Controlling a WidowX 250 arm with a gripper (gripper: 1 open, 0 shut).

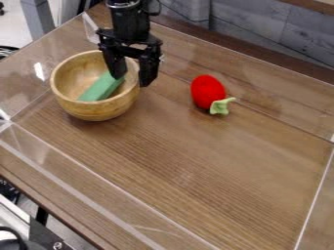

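Note:
My black gripper [131,61] hangs over the back right rim of a wooden bowl [76,109], its fingers open. In the bowl lies a green elongated object [100,89], slightly tilted, partly beneath the left finger. Whether the gripper touches it I cannot tell. A red object with a pale green tip [209,92] lies on the table to the right of the bowl.
The wooden table [196,176] is mostly clear in front and to the right. A wooden ledge [308,5] runs along the top right. The table's left edge shows at lower left.

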